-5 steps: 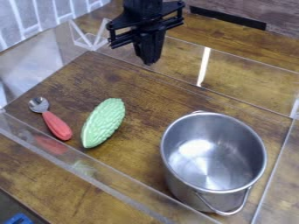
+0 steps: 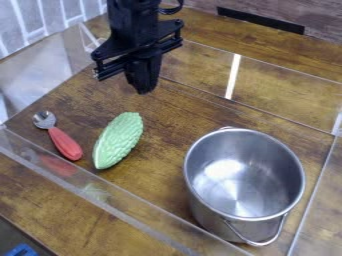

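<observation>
My black gripper (image 2: 142,70) hangs over the back middle of the wooden surface, shut, with nothing seen between its fingers. In front of it and lower lies a green bumpy vegetable (image 2: 118,141), like a corn cob or bitter melon. A spoon with a red handle (image 2: 64,142) lies at the left. A steel pot (image 2: 243,178) stands at the front right.
Clear plastic walls (image 2: 160,217) border the work area at the front, sides and back. The middle of the wood (image 2: 187,110) between gripper and pot is free. A white strip (image 2: 233,76) marks the back right.
My gripper has moved to the left and toward the front, coming lower in the view, closer to the green vegetable. The objects on the surface have stayed in place.
</observation>
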